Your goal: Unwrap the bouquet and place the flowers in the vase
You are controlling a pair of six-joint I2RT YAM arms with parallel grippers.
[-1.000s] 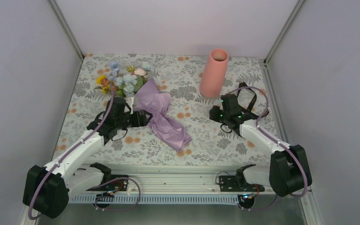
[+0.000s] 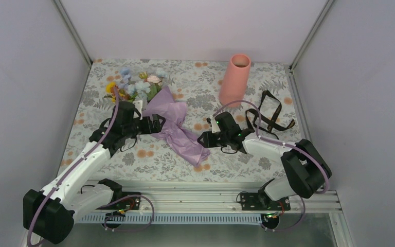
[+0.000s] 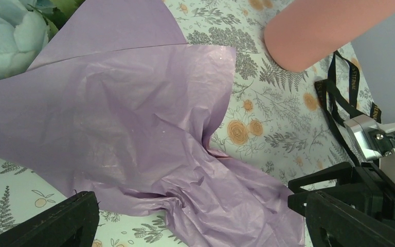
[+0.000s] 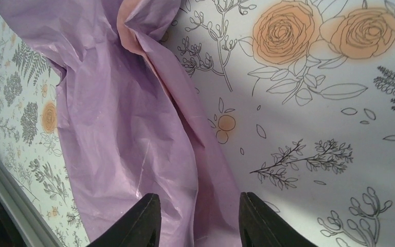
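A bouquet of blue, yellow and pink flowers lies at the back left, its purple paper wrap crumpled and stretching toward the front centre. The pink vase stands upright at the back right. My left gripper is open above the upper part of the wrap, just in front of the blooms. My right gripper is at the lower part of the wrap; in the right wrist view its two fingers are apart over the paper, with none visibly pinched between them.
A black strap lies loose on the right of the patterned mat. Walls border the back and both sides; the front left and back centre of the mat are clear.
My right gripper has moved left from near the strap to the lower end of the wrap. My left arm has shifted only slightly.
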